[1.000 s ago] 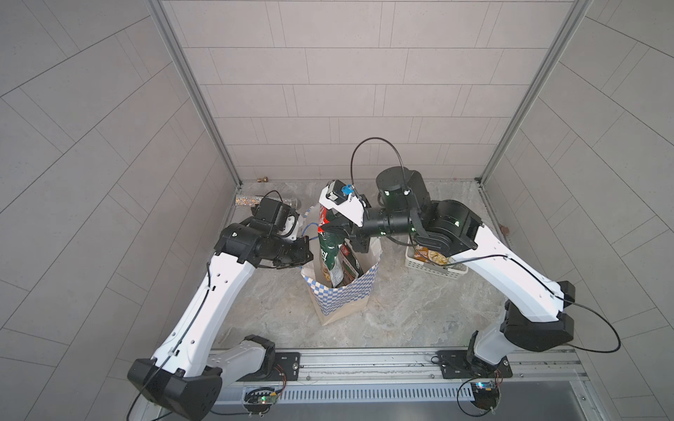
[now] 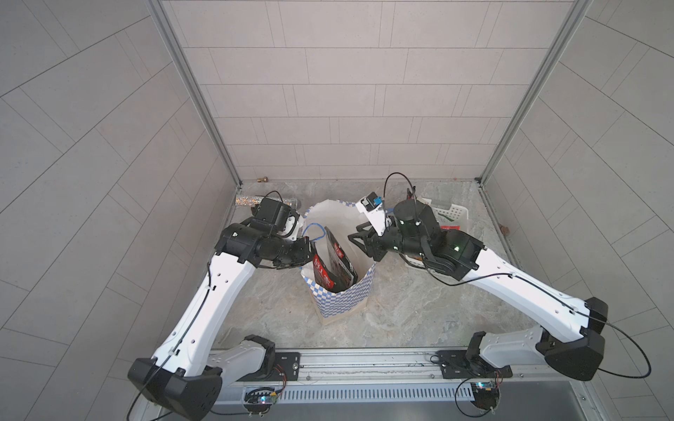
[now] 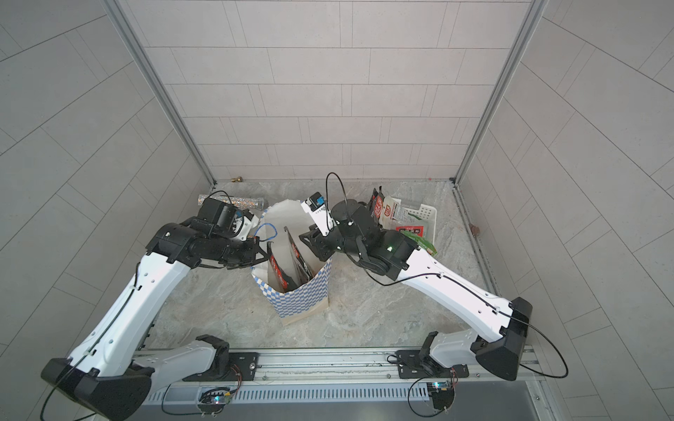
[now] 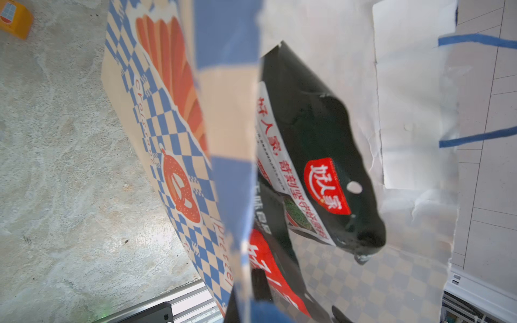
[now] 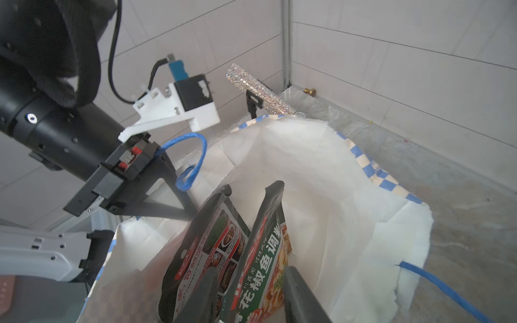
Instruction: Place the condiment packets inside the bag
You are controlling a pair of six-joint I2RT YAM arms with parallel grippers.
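The blue-and-white checkered paper bag (image 2: 340,301) stands upright with its mouth open. Two dark condiment packets lean side by side inside it; the left wrist view also shows a black packet (image 4: 323,134) within its walls. At the bag's left edge, my left gripper (image 2: 309,252) is shut on the rim, the paper wall running between its fingers. Over the right part of the mouth is my right gripper (image 2: 363,243); its fingers (image 5: 304,301) are apart and hold nothing, the packets showing beyond them.
A white basket (image 3: 429,217) with more packets stands at the right, partly behind the right arm. A glittery tube (image 2: 252,200) lies at the back left. The counter (image 2: 421,315) in front is bare. Blue bag handles (image 5: 447,290) stick out from the rim.
My right gripper has come away from a large green packet and shifted right. That packet, earlier standing high in the mouth, now sits lower in the bag. The left arm has stayed still.
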